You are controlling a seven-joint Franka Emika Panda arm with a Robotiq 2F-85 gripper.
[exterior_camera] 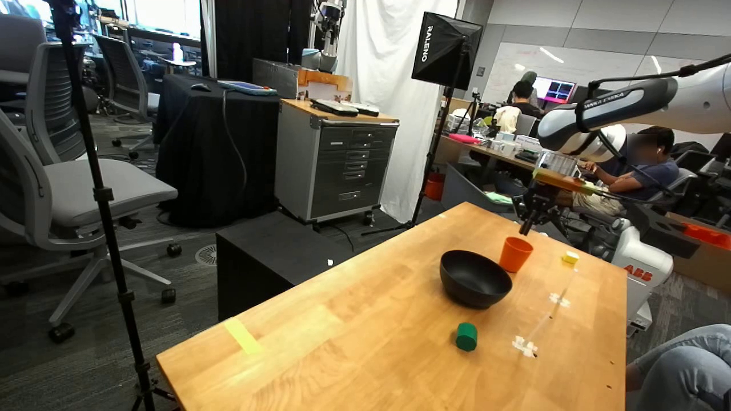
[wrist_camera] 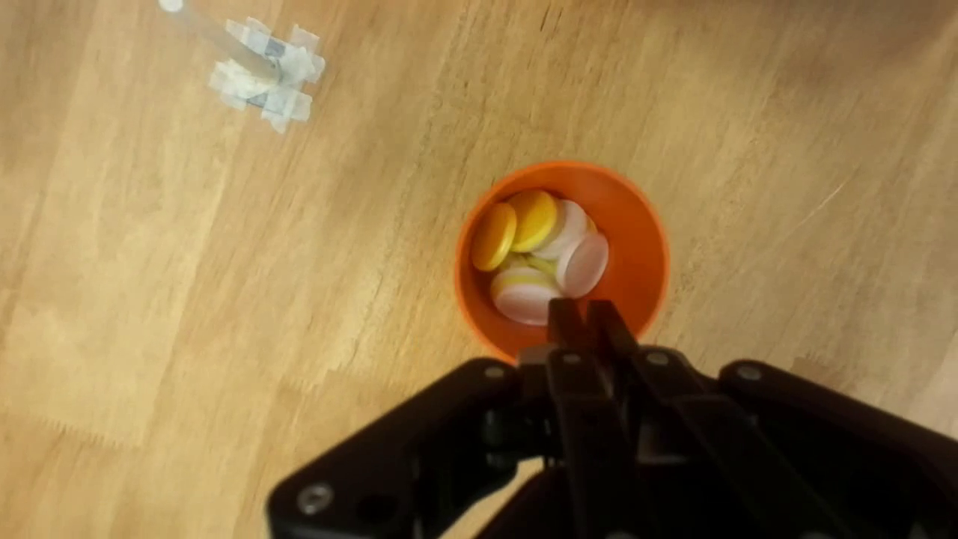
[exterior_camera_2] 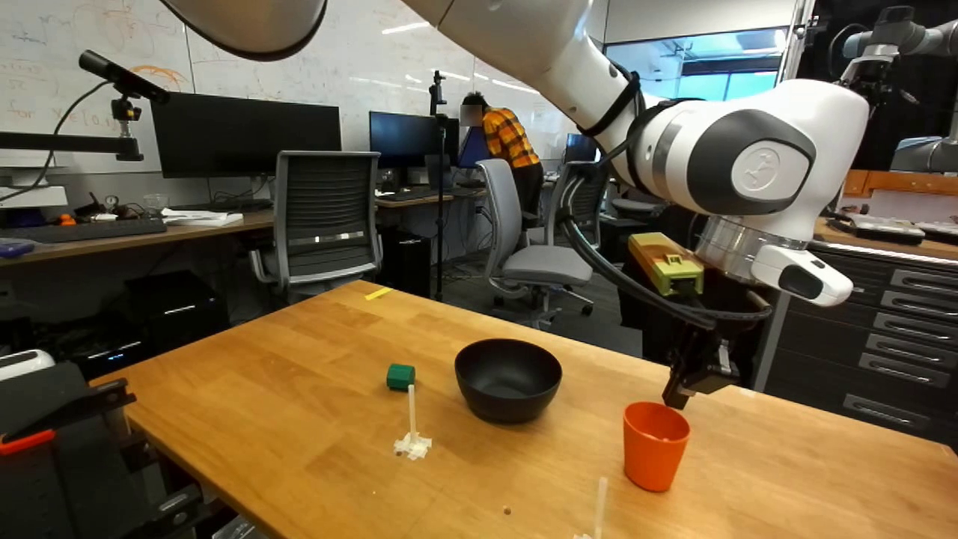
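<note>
An orange cup (exterior_camera_2: 653, 454) stands upright on the wooden table. Several yellow and pale pink round discs (wrist_camera: 534, 221) lie inside it, as the wrist view shows. My gripper is pointed down at the cup, its two fingers close together over the near part of the opening. Whatever may be between them cannot be made out. From the side, the fingertips (exterior_camera: 526, 230) appear just above the rim. Beside the cup sits a black bowl (exterior_camera: 476, 279), and a green block (exterior_camera: 466, 336) lies farther along the table.
A small yellow block (exterior_camera: 570, 257) lies near the table edge behind the cup. Thin upright sticks (exterior_camera_2: 412, 412) are taped to the tabletop. Much of the table (exterior_camera: 322, 342) beyond the bowl and green block is bare.
</note>
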